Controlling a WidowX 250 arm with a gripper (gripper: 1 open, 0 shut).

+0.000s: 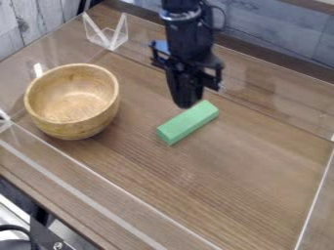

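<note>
A dark robot arm reaches down from the top centre, its gripper point(188, 96) hanging above and just behind a light green block point(188, 124) that lies on the wooden table point(222, 195). The gripper's fingertips are dark and small; nothing shows held between them, and how far apart they stand is hard to tell.
A large wooden bowl point(72, 112) sits at the left. A clear plastic stand point(104, 32) stands at the back left. The right side and front of the table are clear. Cables and a dark item lie beyond the left edge.
</note>
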